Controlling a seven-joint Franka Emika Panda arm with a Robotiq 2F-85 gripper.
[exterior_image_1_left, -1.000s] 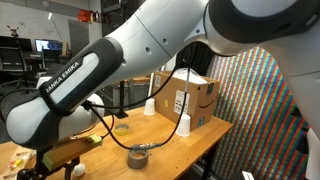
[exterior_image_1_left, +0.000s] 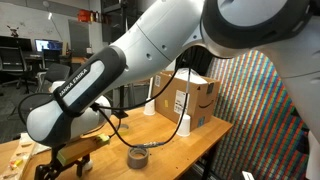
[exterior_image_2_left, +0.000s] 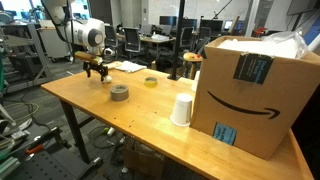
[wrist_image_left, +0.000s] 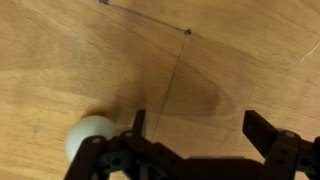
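Note:
My gripper is open over the wooden table, its two black fingers well apart. Bare wood with a thin dark line shows between them. A white round object (wrist_image_left: 88, 135) lies just outside the left finger in the wrist view, partly cut off by the hand. In exterior view 1 the gripper (exterior_image_1_left: 66, 162) is low over the table at the left, and the arm blocks much of what lies around it. At the far left end of the table in exterior view 2, the gripper (exterior_image_2_left: 98, 72) appears small.
A grey tape roll (exterior_image_2_left: 119, 92) and a yellow roll (exterior_image_2_left: 151, 82) rest on the table. White cups (exterior_image_2_left: 181, 109) stand beside a large cardboard box (exterior_image_2_left: 240, 105) at the right. The table's front middle is clear. A dark cable (exterior_image_1_left: 150, 145) hangs from the arm.
In exterior view 1 the hand has shifted a little to the right over the last second. The tape roll, cups and box have stayed put.

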